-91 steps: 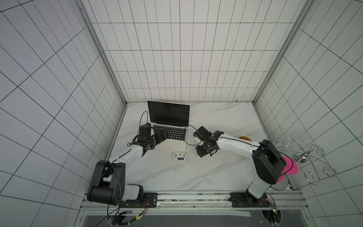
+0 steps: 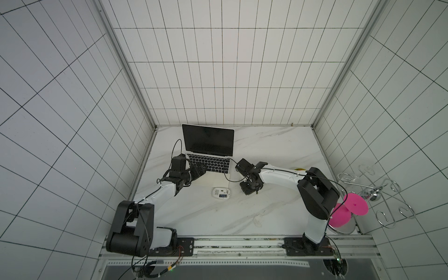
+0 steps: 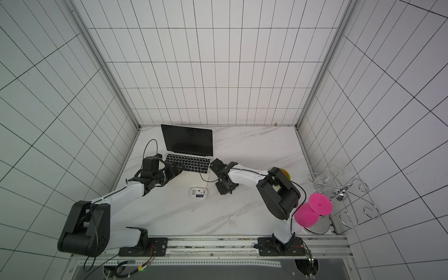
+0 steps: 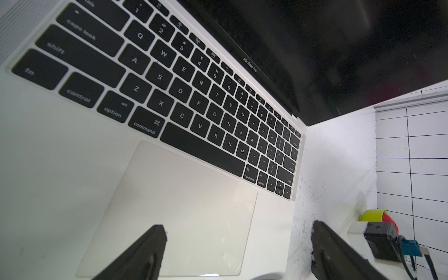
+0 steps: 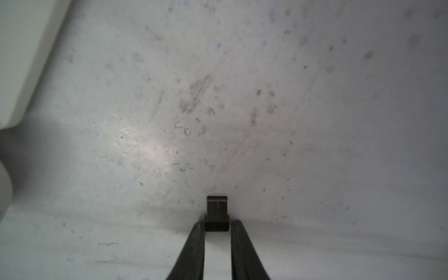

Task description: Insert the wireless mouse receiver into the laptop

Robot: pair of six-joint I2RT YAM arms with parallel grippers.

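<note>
The open laptop stands at the back left of the table, its screen raised. Over its palm rest my left gripper is open, its fingers wide apart and only bare trackpad and case below. A small black receiver lies on the table in the right wrist view. The fingertips of my right gripper stand at either side of the receiver's near end, almost against it. Whether they press on it I cannot tell. The white mouse lies underside up in front of the laptop, left of my right gripper.
At the back right a yellow, red and green round object sits partly behind the right arm. A metal rack with pink discs stands at the far right. The table's front middle is clear.
The right arm has drawn in leftwards and its wrist has turned slightly, with the fingers staying low near the same spot. The left arm has barely shifted. Laptop and mouse have not moved.
</note>
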